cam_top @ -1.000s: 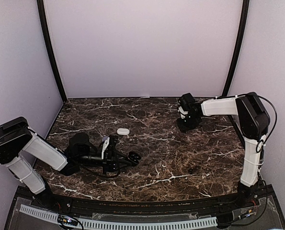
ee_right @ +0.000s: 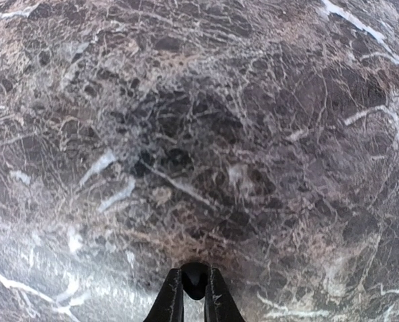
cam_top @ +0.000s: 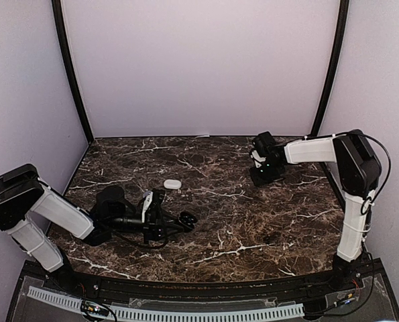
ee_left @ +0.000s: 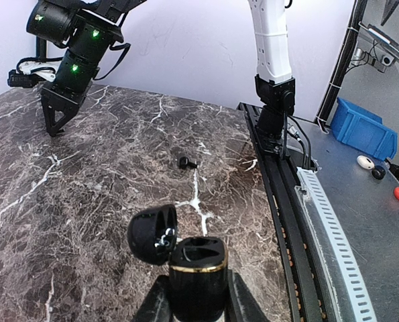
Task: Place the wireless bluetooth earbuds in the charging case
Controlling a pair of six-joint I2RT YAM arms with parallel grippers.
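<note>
A glossy black charging case [ee_left: 198,288] with a gold rim is gripped in my left gripper, its lid [ee_left: 152,235] swung open. In the top view the case [cam_top: 188,220] is held above the table's left half. At the far right of the table, my right gripper [cam_top: 258,180] points down. The right wrist view shows that gripper shut on a small black earbud [ee_right: 195,276], close above the marble. Another black earbud [ee_left: 186,163] lies on the table, seen also as a dark spot [cam_top: 267,239] at the front right.
A white case [cam_top: 172,184] rests on the table left of centre. Beyond the rail, a blue bin [ee_left: 365,130] and several small objects sit on a grey surface. The middle of the marble table [cam_top: 219,201] is free.
My right arm has shifted slightly to the right in the top view. The left arm and the case look unmoved, as does the earbud on the table.
</note>
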